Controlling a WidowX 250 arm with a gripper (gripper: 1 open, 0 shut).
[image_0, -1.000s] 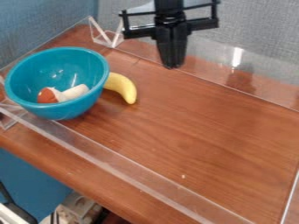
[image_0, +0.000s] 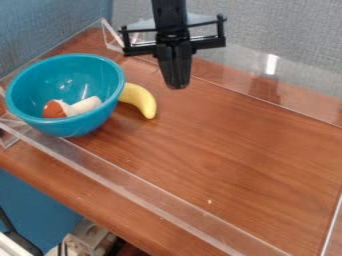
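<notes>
My black gripper (image_0: 175, 75) hangs above the wooden table, upper centre, its fingers shut with nothing visible between them. Below and left of it a yellow banana (image_0: 140, 101) lies on the table against the right side of a teal bowl (image_0: 88, 119). The bowl holds a toy mushroom with a red and white cap (image_0: 54, 109) and a pale white stem (image_0: 84, 105).
The wooden table (image_0: 214, 170) is clear through the middle and right. Transparent rims run along its edges. A grey padded wall (image_0: 294, 40) stands behind, a blue one at the left.
My gripper has moved left and somewhat down, closer to the banana and bowl. The objects on the table look unmoved.
</notes>
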